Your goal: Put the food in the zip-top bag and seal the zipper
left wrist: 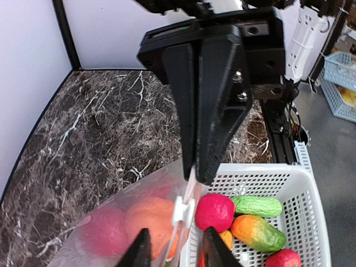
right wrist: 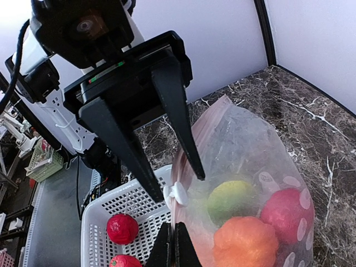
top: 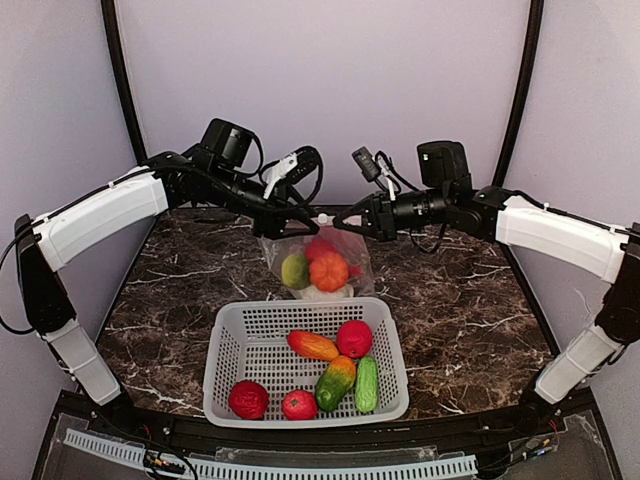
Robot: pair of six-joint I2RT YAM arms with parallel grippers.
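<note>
The clear zip top bag (top: 320, 262) hangs upright behind the basket, holding an orange pumpkin-like food (top: 328, 270), a yellow-green fruit (top: 295, 270) and a pinkish-red one (right wrist: 287, 214). At its top edge, my right gripper is shut on the thin zipper strip. A white slider (right wrist: 176, 193) sits on the strip just beside those fingers. My left gripper stands part open around the top edge, one finger on each side, close to the slider. In the right wrist view a gap shows between its two fingers, with the bag's edge in it.
A white perforated basket (top: 214, 365) stands in front of the bag. Inside it are a green cucumber (top: 367, 384), a papaya (top: 335, 383), an orange-red food (top: 313, 345) and several red ones. Bare dark marble table (top: 455, 300) lies on both sides.
</note>
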